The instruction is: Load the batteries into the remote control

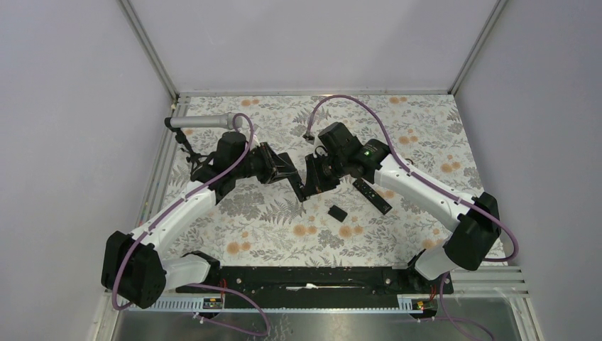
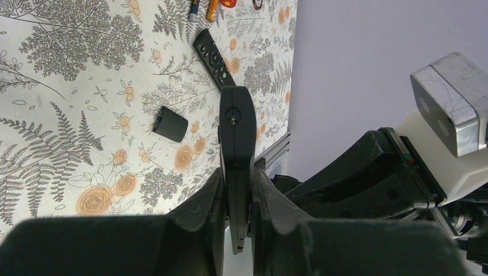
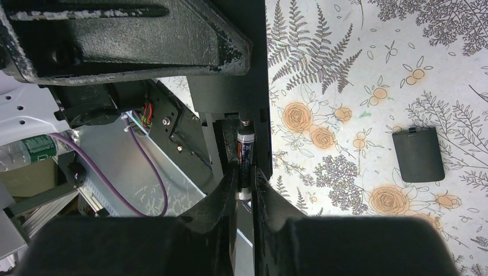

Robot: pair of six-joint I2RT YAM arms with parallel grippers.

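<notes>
My left gripper is shut on a black remote, held above the table with its battery bay exposed in the right wrist view. My right gripper is shut on a battery (image 3: 245, 155), which lies along the open bay at the remote's end, its top tip at the bay's edge; whether it is seated cannot be told. A small black battery cover (image 1: 337, 213) lies apart on the table, also seen in the right wrist view (image 3: 418, 154).
A second black remote (image 1: 371, 196) lies on the flowered table (image 1: 248, 220) to the right. Pens (image 2: 210, 10), a red object and scissors sit beyond it in the left wrist view. The table's front middle is clear.
</notes>
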